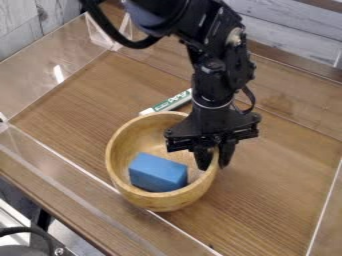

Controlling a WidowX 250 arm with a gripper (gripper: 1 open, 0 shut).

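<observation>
A black robot gripper (214, 157) reaches down from the top over the right rim of a round wooden bowl (140, 197). Its fingers straddle or press near that rim; whether they grip it is hard to tell. Inside the bowl, at the lower left, lies a blue block (158, 172).
A white-and-green stick-like object (167, 103) lies behind the bowl, partly hidden by the gripper. The wooden table (267, 205) is clear to the right and upper left. Clear plastic edging runs along its sides, and cables sit at the lower left corner.
</observation>
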